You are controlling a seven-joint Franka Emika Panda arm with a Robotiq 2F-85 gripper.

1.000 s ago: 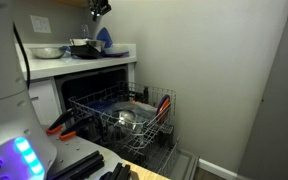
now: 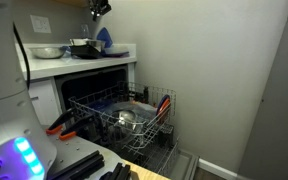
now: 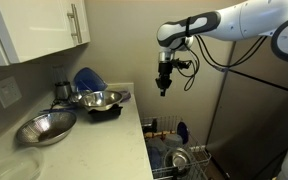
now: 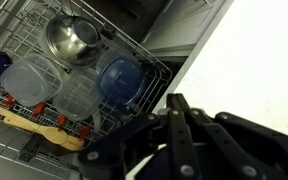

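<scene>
High above the dish rack, my gripper [image 3: 164, 91] points downward beside the counter's end, its fingers together and nothing showing between them. In the wrist view the fingers [image 4: 174, 102] reach up from the bottom, near the counter edge. Below, the pulled-out dishwasher rack [image 2: 149, 112] holds a shiny metal bowl [image 4: 72, 40], a dark blue bowl [image 4: 121, 80], a clear plastic container [image 4: 31, 80], another clear container [image 4: 78, 95] and a wooden utensil [image 4: 39, 128]. No dish touches the gripper.
Along the wall, the white counter [image 3: 99, 150] carries a metal colander [image 3: 46, 128], a large metal bowl [image 3: 99, 99] over a black rack and a clear bowl [image 3: 14, 163]. A cabinet [image 3: 34, 25] hangs overhead. The counter's front middle is bare.
</scene>
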